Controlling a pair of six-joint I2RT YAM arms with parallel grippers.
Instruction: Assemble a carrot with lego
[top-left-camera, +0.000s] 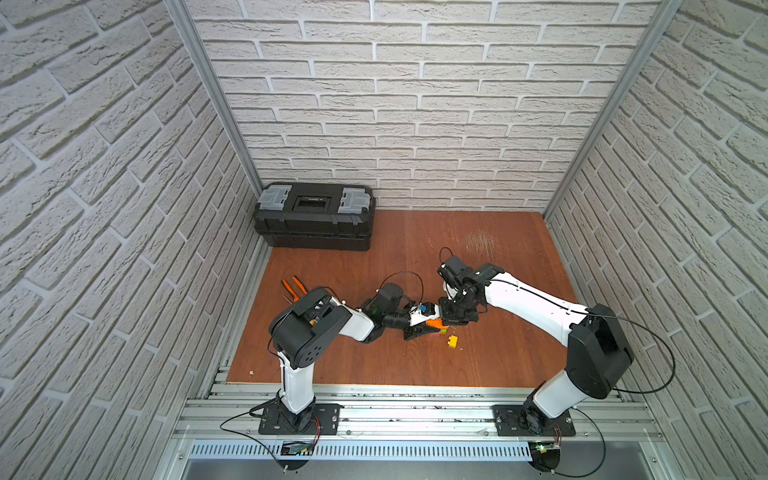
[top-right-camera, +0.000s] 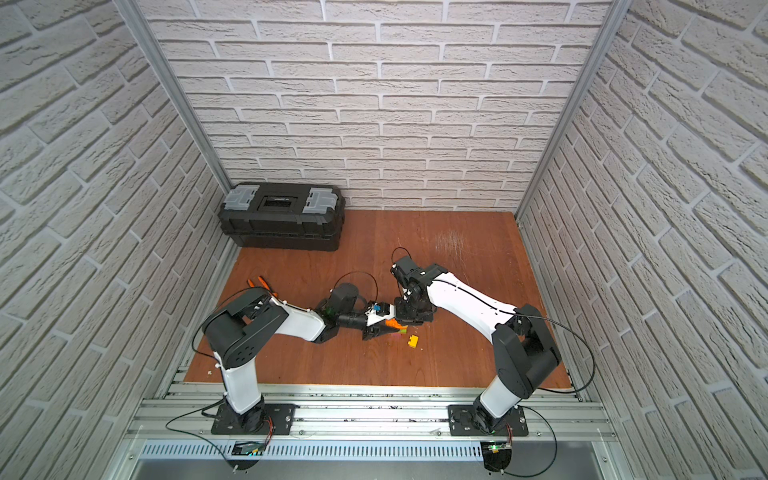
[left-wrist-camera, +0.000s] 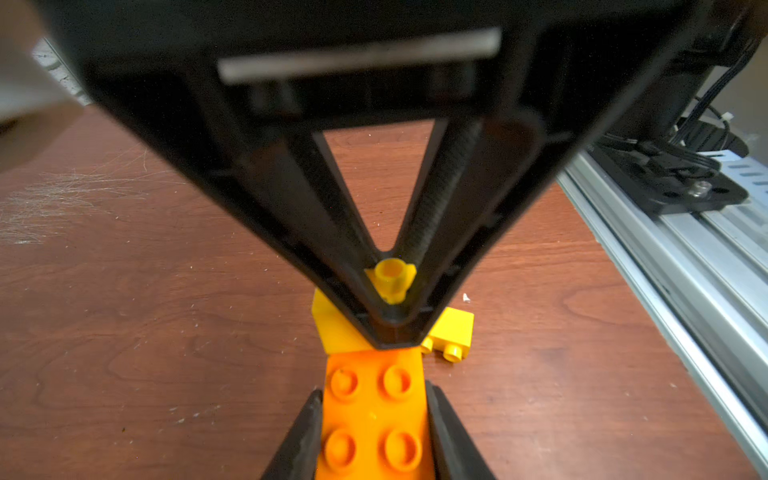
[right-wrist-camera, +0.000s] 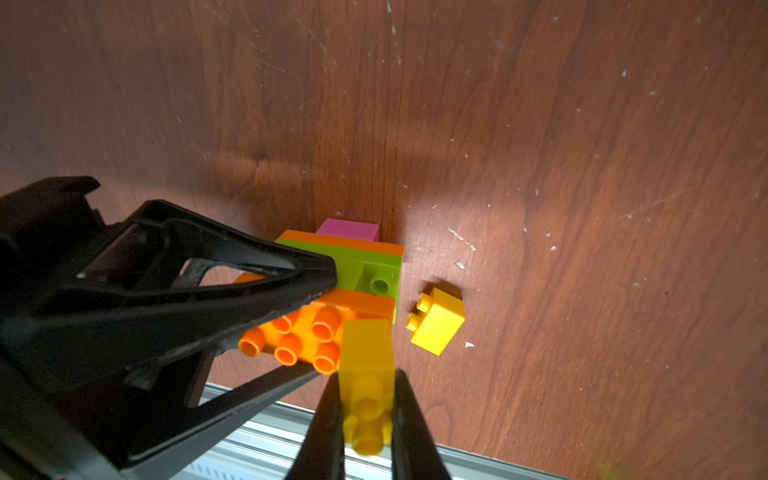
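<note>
My left gripper (top-left-camera: 436, 326) is shut on an orange studded brick (left-wrist-camera: 372, 416), seen end-on in the left wrist view. My right gripper is shut on a yellow brick (right-wrist-camera: 366, 344), which meets the end of the orange brick; whether it is seated cannot be told. Under them, in the right wrist view, are green pieces (right-wrist-camera: 364, 264) with an orange edge and a pink brick (right-wrist-camera: 348, 228). A separate yellow brick (right-wrist-camera: 436, 324) lies on its side on the table just beside them.
A black toolbox (top-left-camera: 312, 216) stands at the back left. Orange-handled tools (top-left-camera: 296, 288) lie at the left, partly behind the left arm. The back-right table (top-left-camera: 496, 236) is clear. A metal rail (left-wrist-camera: 640, 248) runs along the front edge.
</note>
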